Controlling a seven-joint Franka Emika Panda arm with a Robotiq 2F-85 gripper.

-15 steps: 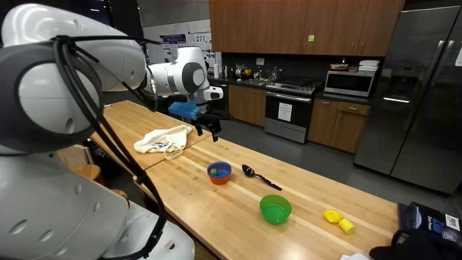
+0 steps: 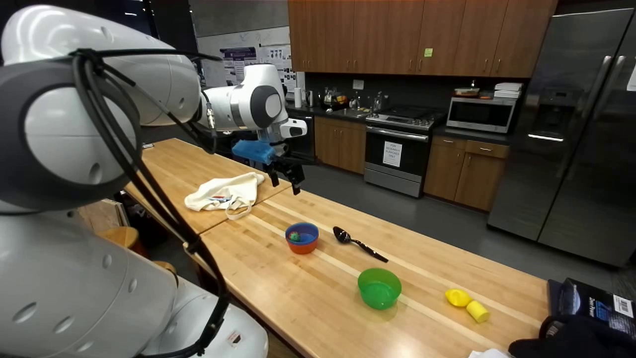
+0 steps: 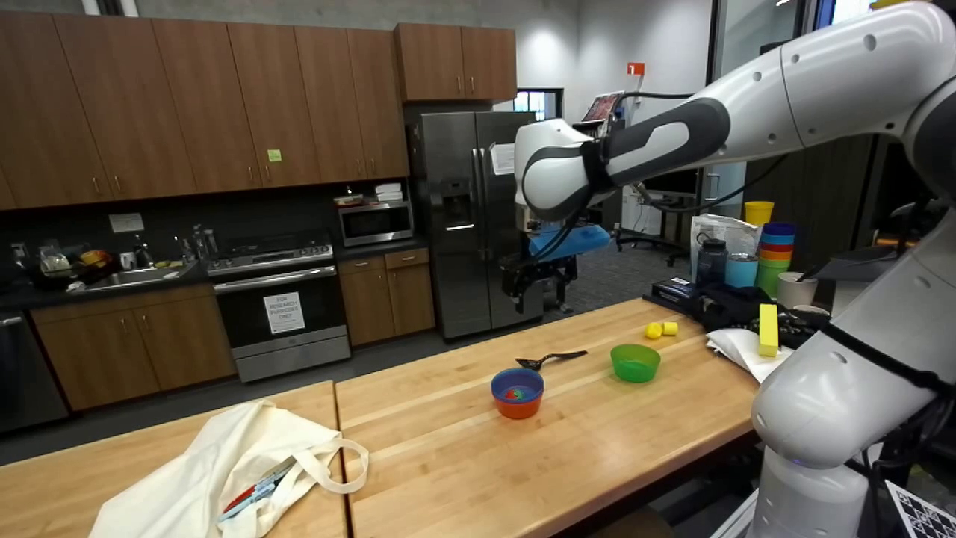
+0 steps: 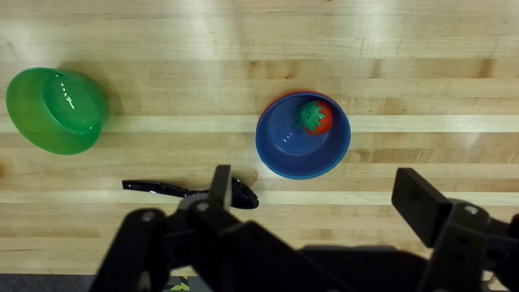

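My gripper is open and empty, hanging well above the wooden table. Below it in the wrist view, a blue bowl [image 4: 277,155] sits nested in a red-orange bowl [image 2: 302,247]. Inside the blue bowl lies a red strawberry [image 4: 324,121] with a green leafy top. A black spoon [image 4: 155,187] rests on the table beside the bowls, its neck partly hidden behind one finger. The green bowl [image 4: 36,107] stands apart from them, empty. Beyond it in exterior view 1 are a yellow lemon-shaped piece [image 2: 457,298] and a yellow cylinder [image 2: 477,311], close together.
A cream cloth bag [image 3: 215,466] with pens lies on the adjoining table. At the other end sit dark cloth [image 2: 584,337], a black box [image 2: 599,304], a yellow block [image 3: 768,330] and stacked cups [image 3: 775,255]. The table between the bowls is bare.
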